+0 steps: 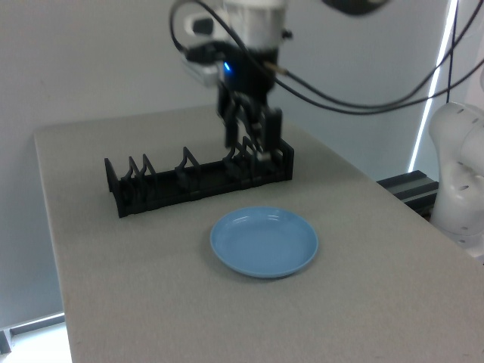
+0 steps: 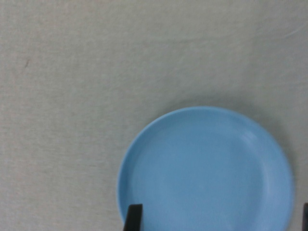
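A light blue plate [image 1: 264, 240] lies flat and empty on the grey table [image 1: 136, 287]; the wrist view shows the same plate [image 2: 204, 168] below the gripper, whose two dark fingertips stand wide apart at the bottom edge with nothing held. In the top view the gripper [image 1: 249, 140] is blurred, hanging above and behind the plate, partly in front of the black rack.
A black slotted rack [image 1: 162, 193] stands empty behind the plate. A white robot body [image 1: 457, 170] is past the table's right edge. Cables hang across the upper right. The table's front and left are clear.
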